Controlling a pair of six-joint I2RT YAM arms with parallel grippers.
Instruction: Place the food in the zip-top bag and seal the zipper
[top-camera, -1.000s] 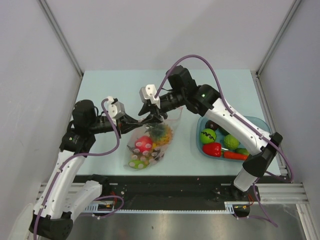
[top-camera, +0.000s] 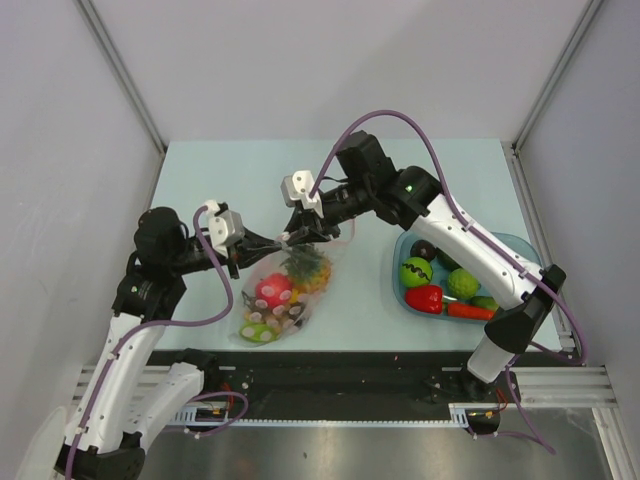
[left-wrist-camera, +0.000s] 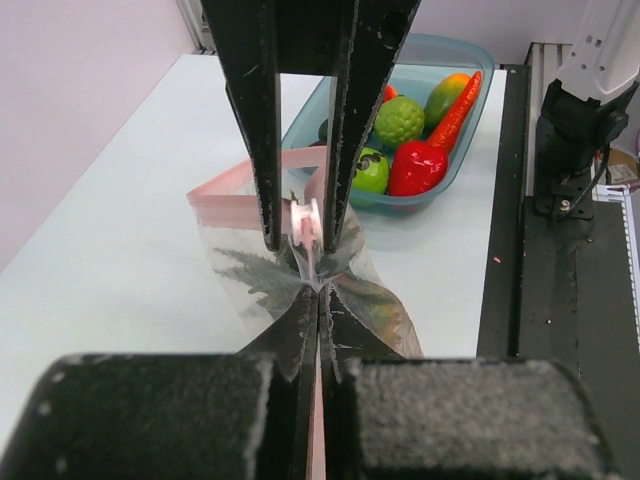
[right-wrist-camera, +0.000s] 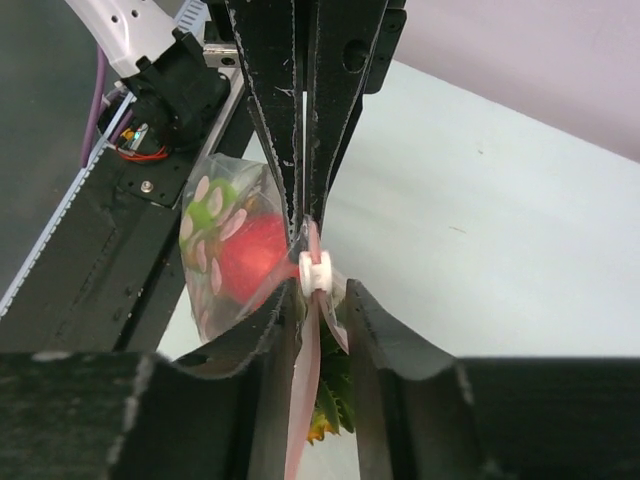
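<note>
The zip top bag (top-camera: 285, 295) holds food, including a red item (right-wrist-camera: 250, 255) and a pineapple (top-camera: 305, 266), and hangs between my grippers at table height. My left gripper is shut on the bag's top edge. Just beside it, my right gripper stands at the white zipper slider (left-wrist-camera: 305, 222), its fingers either side of the slider and the pink zip strip; whether they grip it is unclear.
A blue bin (top-camera: 400, 260) of assorted fruit and vegetables sits at the right of the table, under the right arm. The table's back and upper left (top-camera: 220, 175) are clear.
My left gripper has moved slightly down and left from a second ago, with the bag and its food shifting the same way. The right arm is nearly still.
</note>
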